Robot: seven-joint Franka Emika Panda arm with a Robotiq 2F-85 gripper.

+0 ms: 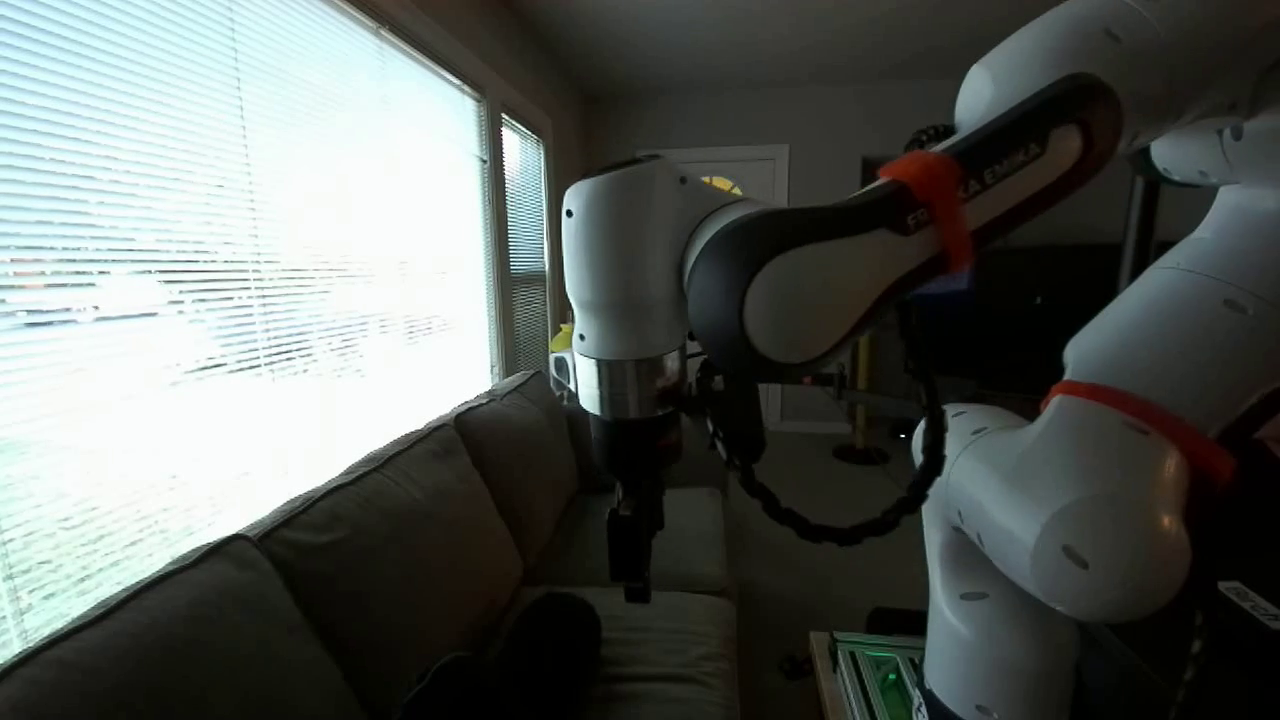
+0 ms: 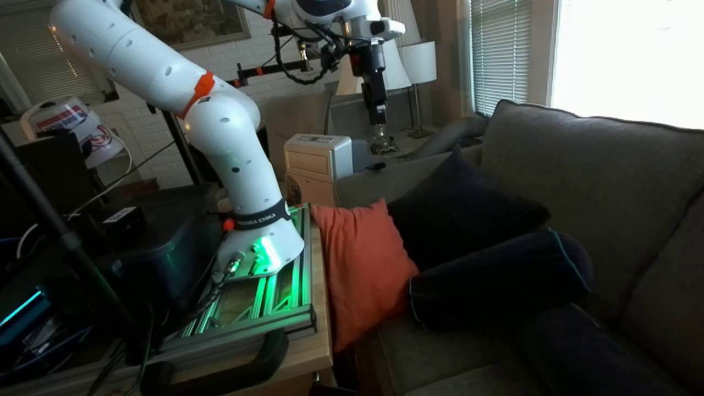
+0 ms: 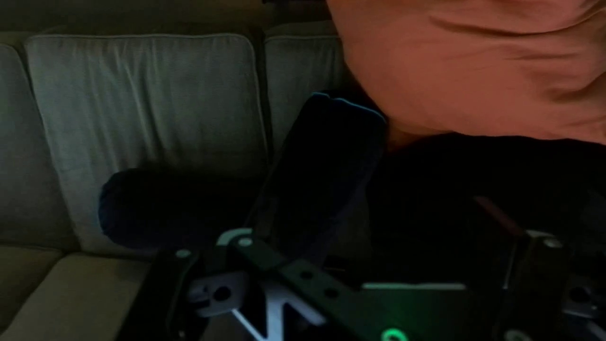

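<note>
My gripper points down above the grey couch, well clear of the cushions. In the wrist view its fingers stand wide apart, open, with nothing held between them. An orange pillow fills the upper right there; in exterior view 2 it leans at the couch's far end. Beside it sits a dark square pillow. One dark bolster with light blue piping lies slantwise, and a second dark bolster reaches out to its left. Much of the lower wrist view is too dark to make out.
The arm's base stands on a wooden table right against the couch. A bright window runs behind the couch back. A white box-shaped appliance and lamps stand beyond the couch arm. Bare seat cushions lie farther along.
</note>
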